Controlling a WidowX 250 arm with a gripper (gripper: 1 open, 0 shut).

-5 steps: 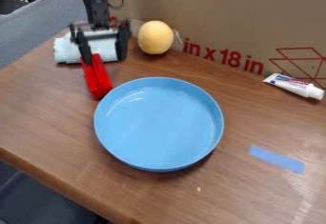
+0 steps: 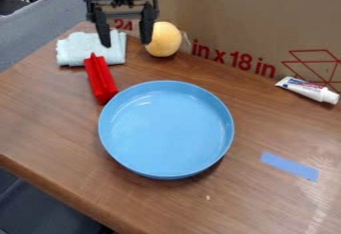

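My gripper hangs open at the top, over the back of the table, with nothing between its fingers. Below and left of it lies a folded white cloth; a red object lies in front of the cloth. A yellow round object rests to the right of the gripper, by the cardboard box. In the middle is an empty light blue plate. A toothpaste tube lies at the right.
A cardboard box stands along the back. A strip of blue tape is on the wooden table. The table's front left edge drops to a dark area. Bare wood surrounds the plate.
My gripper has risen and moved right, from low over the red object and cloth toward the yellow object. The other things have not visibly moved.
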